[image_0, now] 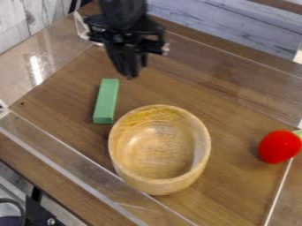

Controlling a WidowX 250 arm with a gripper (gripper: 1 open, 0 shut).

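The dark gripper (pixel 125 55) hangs blurred at the top centre of the view, above and behind a green block (pixel 105 101); whether its fingers are open or shut is unclear. The long green block lies flat on the wooden table, just left of and behind an empty wooden bowl (pixel 161 150). A red round object (pixel 278 146) with some green at its edge sits at the right.
The wooden table (pixel 218 88) has free room behind and right of the bowl. Clear plastic edges run along its sides. A pale wall stands at the back, and a dark cable shows at the lower left.
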